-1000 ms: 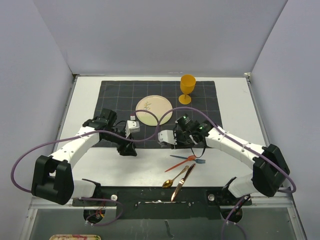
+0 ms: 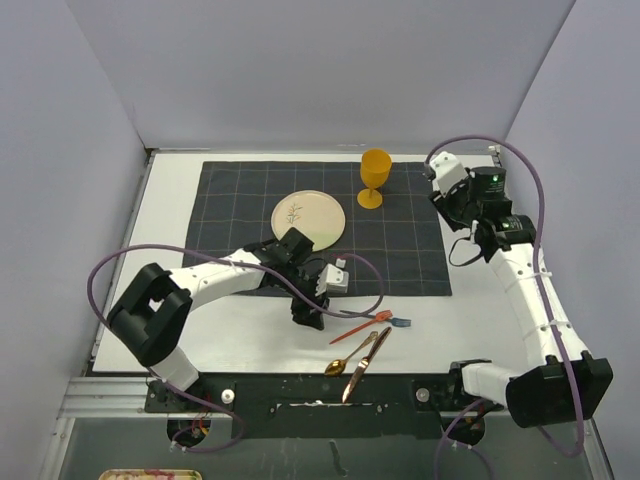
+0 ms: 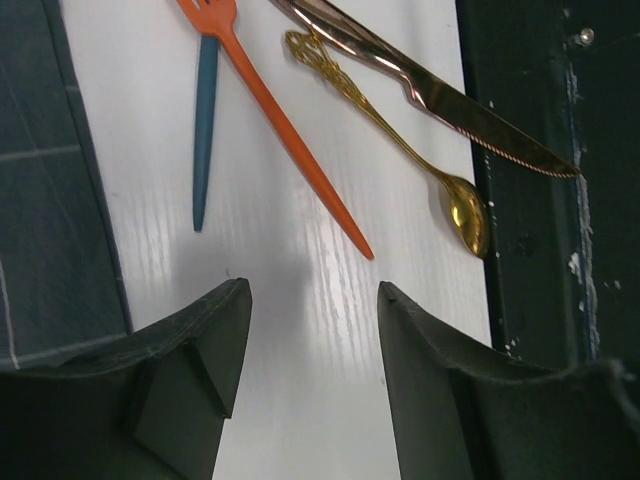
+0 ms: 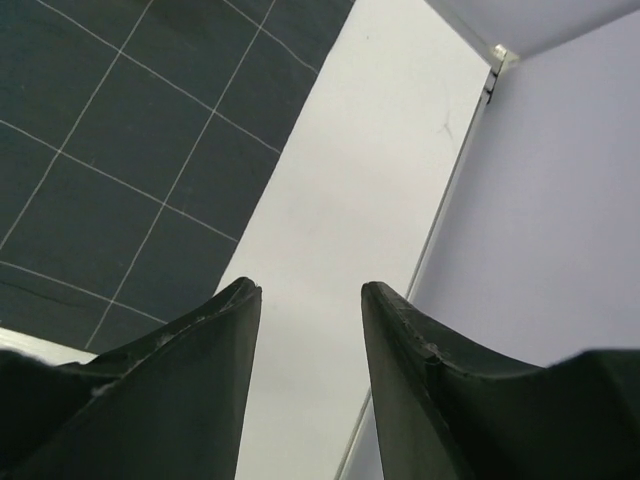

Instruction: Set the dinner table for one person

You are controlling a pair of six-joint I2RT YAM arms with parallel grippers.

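On the dark placemat (image 2: pixel 240 195) lie a cream plate (image 2: pixel 308 220) and, behind it to the right, an upright orange goblet (image 2: pixel 374 178). A blue fork (image 2: pixel 398 322), an orange fork (image 2: pixel 360 327), a gold spoon (image 2: pixel 340 363) and a copper-coloured knife (image 2: pixel 367 365) lie bunched on the white table at front centre. My left gripper is open over the table, just left of the cutlery, with the handle end of the orange fork (image 3: pixel 300 150) ahead of its fingertips. At the right side, my right gripper stands open and empty above the bare table strip.
The knife and the spoon reach the table's front edge, by a black base (image 2: pixel 300 405). Grey walls (image 2: pixel 560 130) close in the sides and back. White table (image 2: pixel 250 335) is free to the front left.
My right arm has swung away from the cutlery, backward and to the right edge. My left arm has moved right and slightly forward, towards the cutlery. The tableware has stayed in place.
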